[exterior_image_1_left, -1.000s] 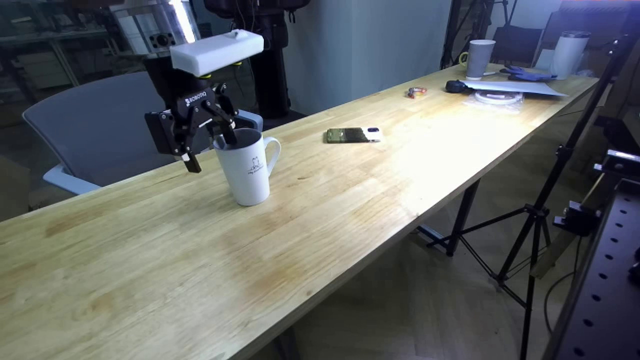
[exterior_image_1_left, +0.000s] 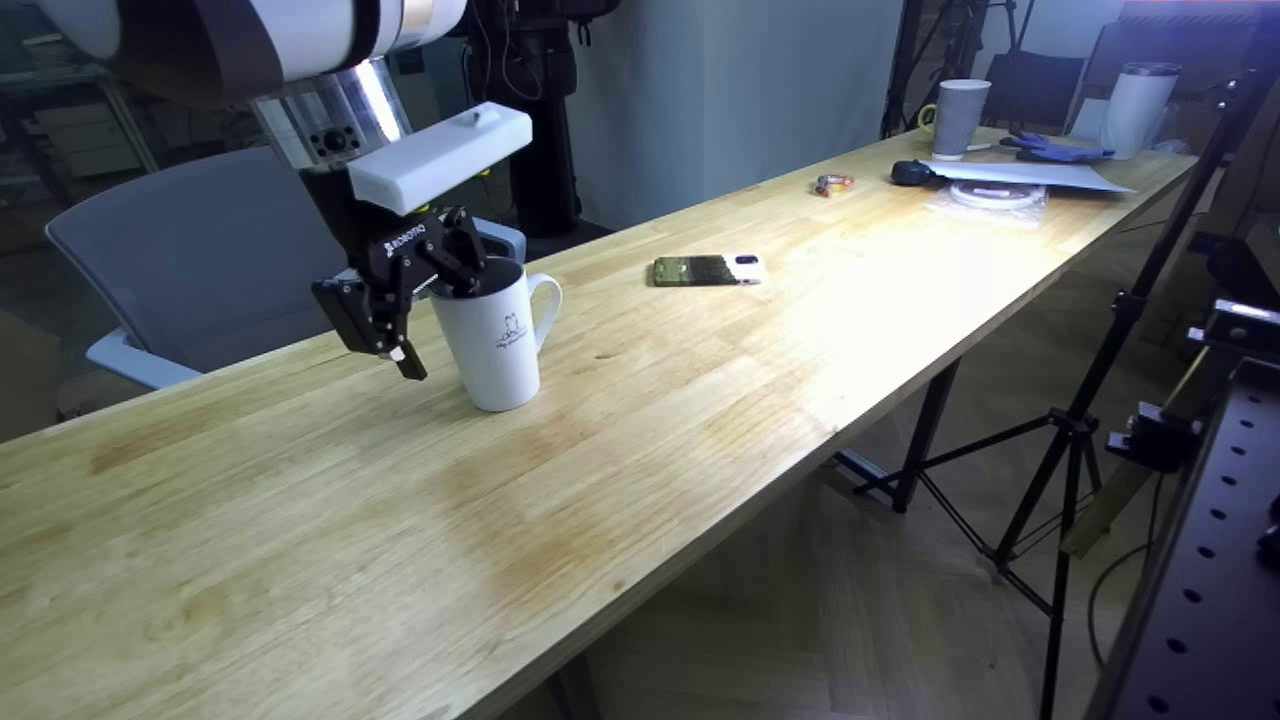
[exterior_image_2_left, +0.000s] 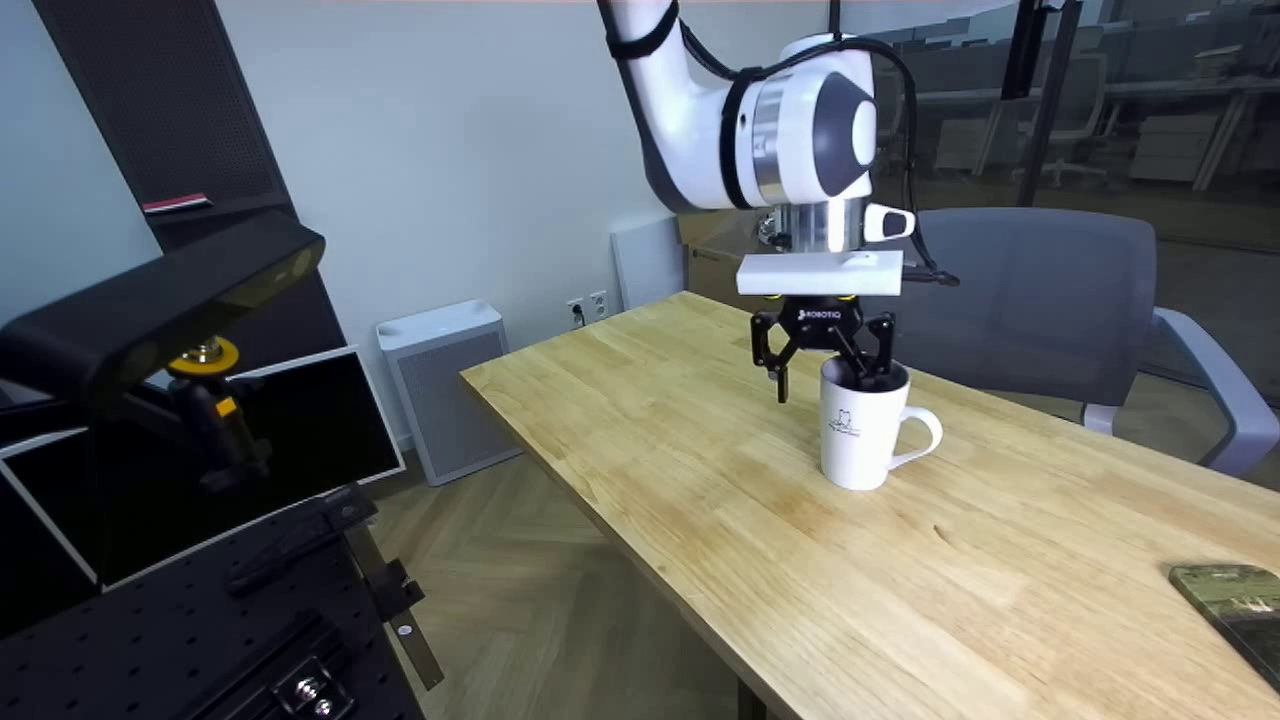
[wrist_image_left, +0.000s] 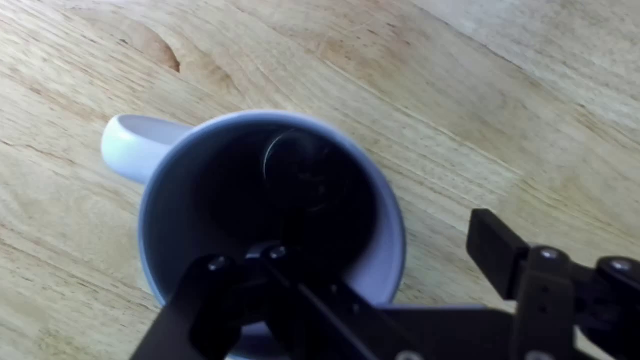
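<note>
A white mug (exterior_image_1_left: 492, 342) with a small dark drawing stands upright on the wooden table, its handle (exterior_image_2_left: 920, 436) turned away from my outer finger. My gripper (exterior_image_2_left: 824, 386) is over it, fingers apart and straddling the near wall. One finger reaches down inside the mug, its tip hidden in the dark interior. The other finger (wrist_image_left: 495, 249) hangs outside, with a gap between it and the mug wall. Looking down in the wrist view, I see the mug's rim (wrist_image_left: 393, 204) and a dark inside without any clear contents.
A phone (exterior_image_1_left: 708, 270) lies farther along the table. Beyond it are a small red item (exterior_image_1_left: 833, 185), a grey cup (exterior_image_1_left: 960, 120), a white tumbler (exterior_image_1_left: 1137, 110) and blue gloves (exterior_image_1_left: 1056, 148). A chair (exterior_image_2_left: 1020, 300) stands behind the table. Bare tabletop surrounds the mug.
My gripper has come down and slightly toward the mug, so its inner finger sits deeper inside and the outer finger hangs lower beside the wall. The mug has stayed put.
</note>
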